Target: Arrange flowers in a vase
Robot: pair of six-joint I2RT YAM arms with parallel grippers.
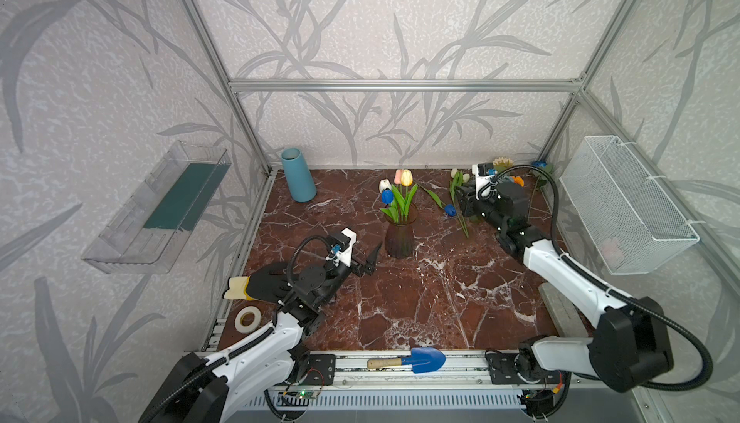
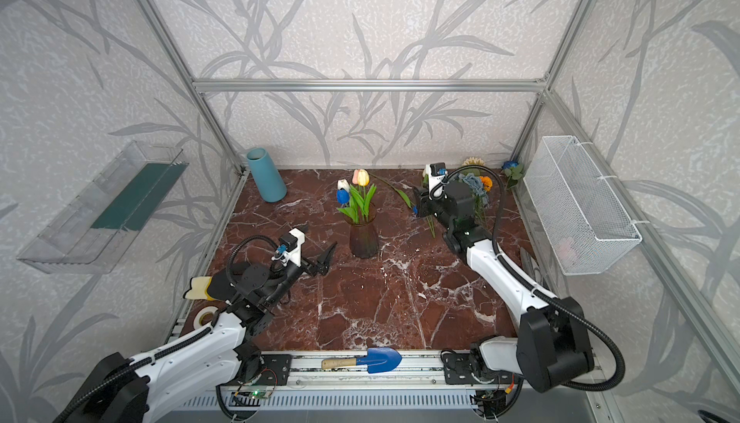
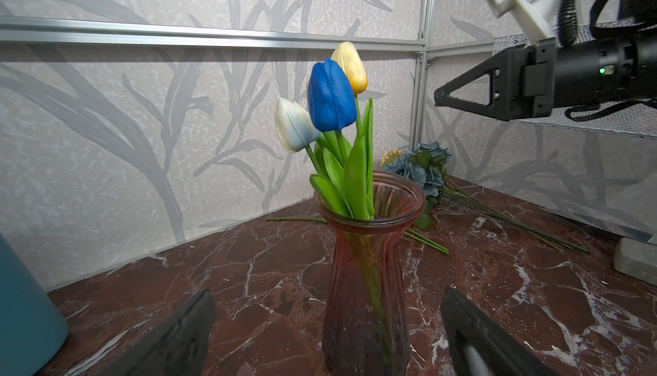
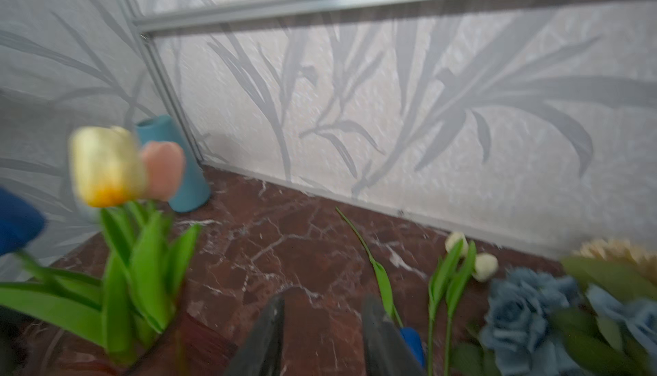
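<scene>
A reddish glass vase [image 1: 400,242] holds white, blue [image 3: 332,95], pink and yellow [image 4: 107,167] tulips with green leaves. My left gripper [image 1: 368,259] is open just front-left of it, nothing between the fingers. My right gripper is up at the back right, above loose flowers: a blue tulip [image 4: 411,345], white tulips [image 4: 485,266] and blue roses [image 4: 515,307]. Its fingers stand apart, nothing seen between them, blurred in the right wrist view.
A teal vase [image 1: 299,178] stands at the back left. Baskets [image 1: 624,207] hang on both side walls. A blue trowel [image 1: 424,360] and tape roll [image 1: 247,319] lie at the front. The centre front is clear.
</scene>
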